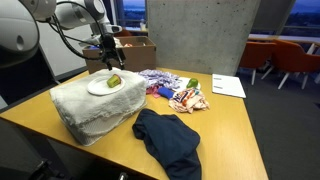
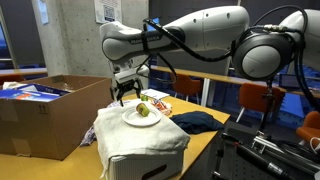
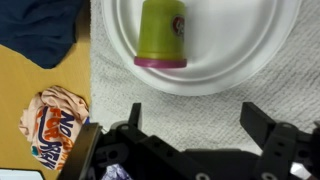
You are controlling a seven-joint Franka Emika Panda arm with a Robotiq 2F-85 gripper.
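Note:
A white plate (image 1: 104, 83) rests on a box draped with a pale towel (image 2: 120, 134). On the plate lies a small yellow-green cup-like object (image 3: 161, 35) with a dark pink rim, on its side; it also shows in exterior view 2 as a green-yellow shape (image 2: 143, 110). My gripper stands open above the towel, with nothing between its fingers. In the wrist view the plate and the object lie beyond the fingertips. Exterior view 1 has the gripper (image 1: 113, 65) above and behind the plate.
Crumpled patterned cloths (image 1: 188, 99) lie right of the towel-covered box. A dark cloth (image 1: 168, 141) spreads over the front of the table. Behind stands a brown cardboard box (image 2: 55, 116). White paper (image 1: 228, 86) lies at the back right; the table's right side is clear.

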